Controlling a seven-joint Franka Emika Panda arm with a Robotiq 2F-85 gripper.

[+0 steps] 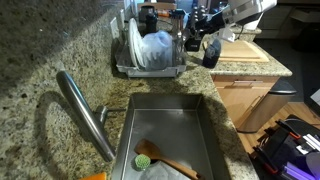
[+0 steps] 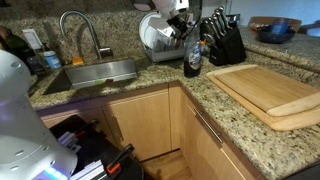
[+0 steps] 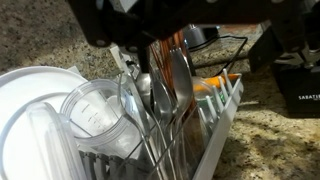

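My gripper (image 1: 192,42) hangs over the right end of the dish rack (image 1: 150,71), at the back of the counter beyond the sink. In the wrist view its dark, blurred fingers frame the top of the picture, open, with nothing visibly held. Below them metal spoons and other cutlery (image 3: 180,85) stand upright in the rack's end. A clear plastic container (image 3: 98,108) and a white plate (image 3: 25,95) sit to the left. How far the fingertips are above the cutlery I cannot tell.
A dark bottle (image 1: 212,52) stands right of the rack, near a black knife block (image 2: 226,45). Cutting boards (image 2: 265,88) cover the right counter. The sink (image 1: 190,120) contains a wooden spoon (image 1: 172,162) and a green scrubber (image 1: 147,149). The counter's front strip is clear.
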